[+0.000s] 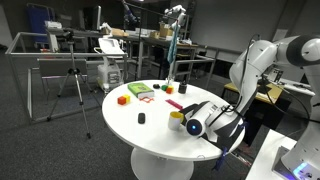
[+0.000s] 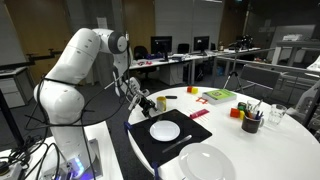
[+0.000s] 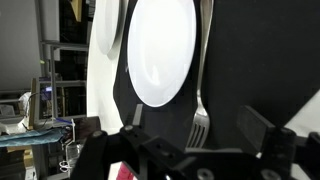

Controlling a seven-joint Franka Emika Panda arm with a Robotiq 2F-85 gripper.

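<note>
A silver fork lies on the black mat, its tines toward my gripper. The fingers stand open, one finger to each side of the tines, with nothing held. Beside the fork is a white plate. In exterior view 2, my gripper is low at the mat's far-left end, beyond the plate. The fork can be made out there beside the plate. A yellow mug stands close to the gripper in exterior view 1.
A larger white plate sits near the table edge. Beyond the mat are a red object, a dark utensil cup and a green box. A dark object lies alone on the white table, with clear surface around it.
</note>
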